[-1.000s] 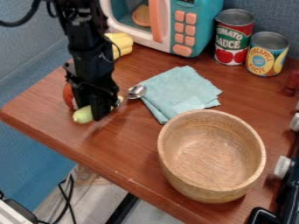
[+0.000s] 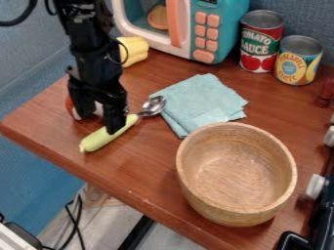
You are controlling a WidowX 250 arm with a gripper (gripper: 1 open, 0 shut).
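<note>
My black gripper [image 2: 100, 105] hangs over the left part of the wooden table, just above and behind a pale yellow-green elongated vegetable [image 2: 104, 137] lying diagonally. A reddish round object [image 2: 77, 107] is partly hidden behind the gripper. A metal spoon [image 2: 151, 106] lies beside the vegetable's upper end, left of a folded light-blue cloth [image 2: 204, 104]. The fingers are dark, and whether they are open is hard to tell.
A wooden bowl [image 2: 236, 172] sits at front right. A teal toy microwave [image 2: 196, 24], two cans [image 2: 260, 44] and a yellow object [image 2: 133, 50] stand at the back. Black appliance [image 2: 317, 210] at right edge.
The gripper has risen off the vegetable and shifted slightly, uncovering more of it and the spoon.
</note>
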